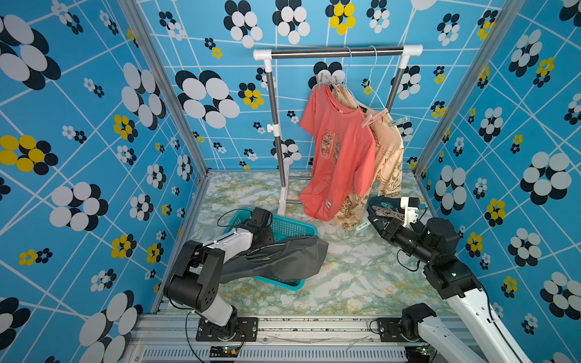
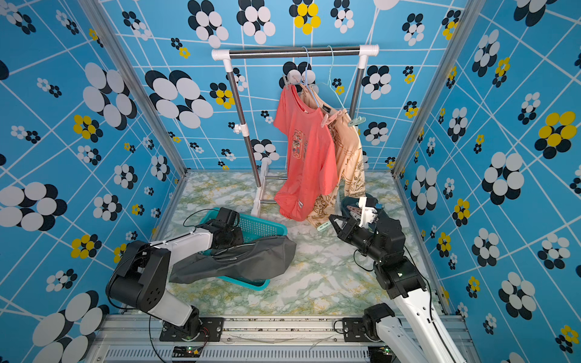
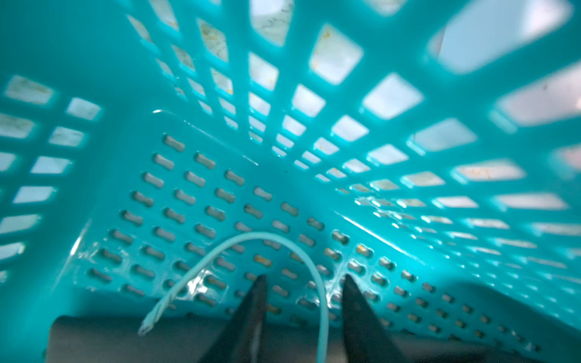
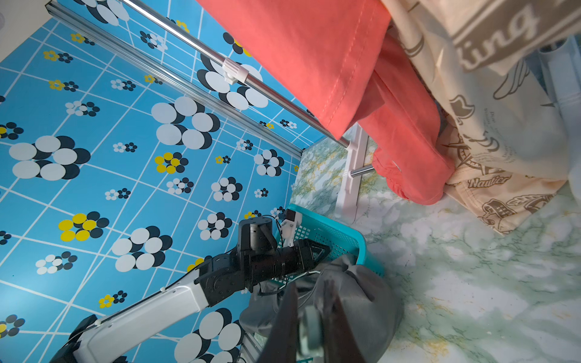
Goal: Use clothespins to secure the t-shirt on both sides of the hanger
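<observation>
My left gripper reaches down into the teal basket (image 1: 294, 225), its fingers part open. The pale teal hanger hook (image 3: 260, 236) curves up between its fingers, with gaps showing. That hanger sits in the dark grey garment (image 1: 290, 257) lying across the basket. Low over the floor at the right, my right gripper is shut on a pale green clothespin (image 2: 324, 226). A coral t-shirt (image 1: 339, 145) and a beige patterned t-shirt (image 1: 390, 142) hang on the rack. A pink clothespin (image 1: 374, 118) and a green clothespin (image 1: 398, 121) show at their right shoulders.
The metal rack (image 1: 339, 53) stands at the back. A dark container (image 2: 349, 205) holding several clothespins sits beside the right gripper, partly hidden by it. Marbled floor (image 1: 351, 278) lies free between the arms.
</observation>
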